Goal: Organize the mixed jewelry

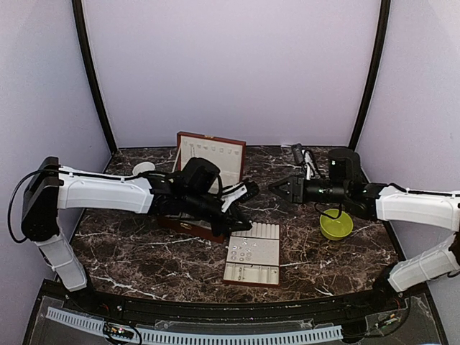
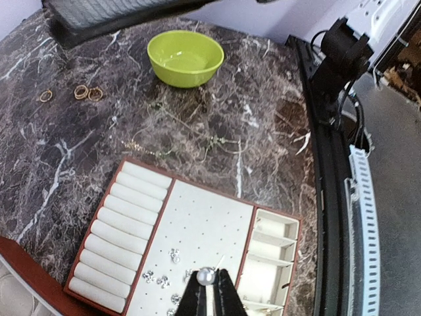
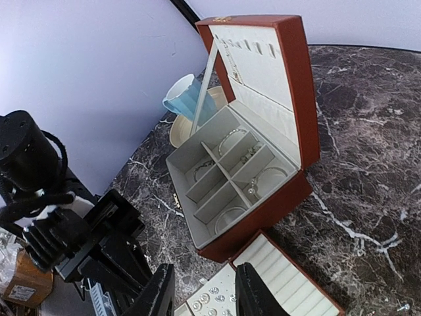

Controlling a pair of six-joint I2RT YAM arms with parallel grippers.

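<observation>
My left gripper [image 1: 246, 226] is over the upper edge of the flat red-rimmed tray [image 1: 269, 253]. In the left wrist view its fingertips are shut on what looks like a pearl earring [image 2: 206, 276], the round bead showing at the tips. Beneath, small silver pieces [image 2: 175, 255] lie on the tray's white pad, between ring rolls [image 2: 118, 243] and small compartments [image 2: 270, 240]. My right gripper [image 1: 277, 189] hovers right of the jewelry box; its fingers [image 3: 159, 289] stand apart with nothing visible between them. Bracelets [image 3: 231, 139] sit in compartments of the open red jewelry box [image 3: 279, 212].
Right of the tray stands a green bowl [image 2: 164, 62]. Loose rings [image 2: 81, 91] and thin chains [image 2: 135, 146] lie on the dark marble table. Left of the box, a blue cup [image 3: 184, 99] rests on a plate [image 3: 177, 133]. The front left table is clear.
</observation>
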